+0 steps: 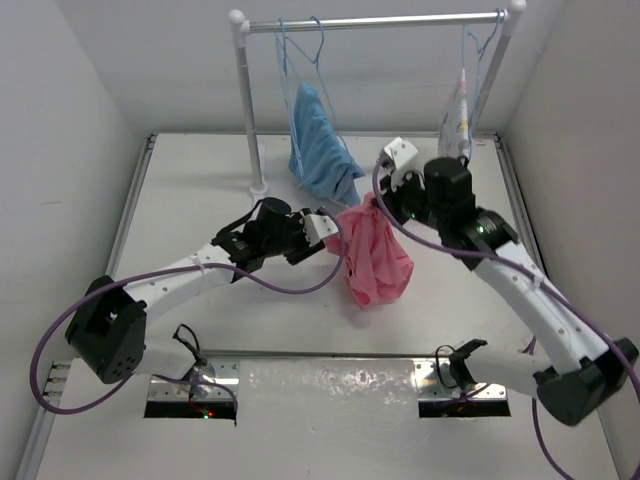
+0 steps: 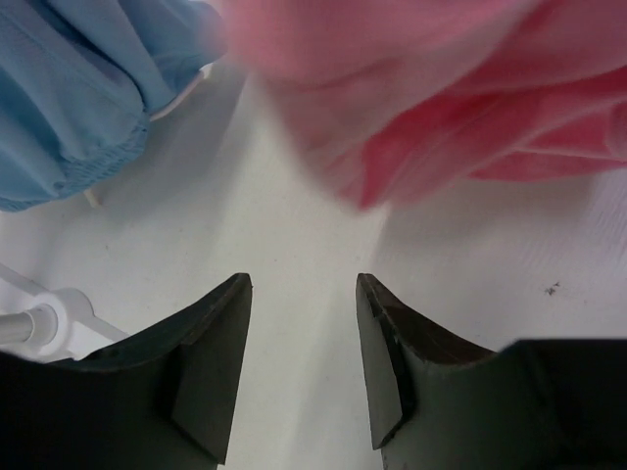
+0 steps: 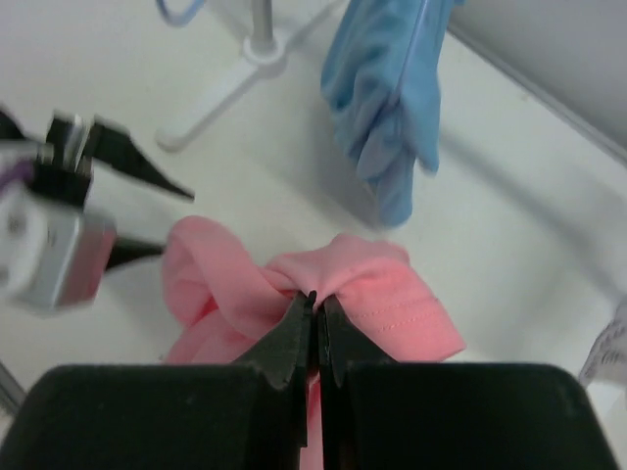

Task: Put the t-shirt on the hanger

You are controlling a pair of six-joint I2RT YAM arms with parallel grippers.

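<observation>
The pink t-shirt (image 1: pixel 376 255) hangs bunched below my right gripper, whose shut fingertips pinch its cloth in the right wrist view. Beside it on the left, my left gripper stands part open with nothing between its fingers. In the left wrist view the shirt's pink folds (image 2: pixel 411 98) are above and beyond those fingers, apart from them. Blue hangers (image 1: pixel 318 50) hang from the rack's bar (image 1: pixel 380 22) at its left end. A blue garment (image 1: pixel 320 145) is on one of them.
A pale patterned garment (image 1: pixel 454 118) hangs at the rack's right end, close behind my right arm. The left rack post (image 1: pixel 249 110) stands behind my left arm. The white table is clear at the front and left.
</observation>
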